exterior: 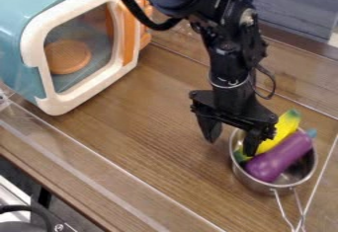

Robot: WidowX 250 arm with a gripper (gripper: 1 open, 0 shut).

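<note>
The black gripper (232,132) hangs over a metal pot (258,181) at the lower right, its right finger at the yellow object and its left finger outside the pot's left side. In the pot lie a yellow banana-like toy (279,128) and a purple eggplant toy (283,159). Whether anything is between the fingers is hard to tell.
A blue and white toy oven (55,101) with an orange disc (69,56) inside stands at the upper left. The wooden table (132,157) is clear in the middle and front. A wall borders the back right.
</note>
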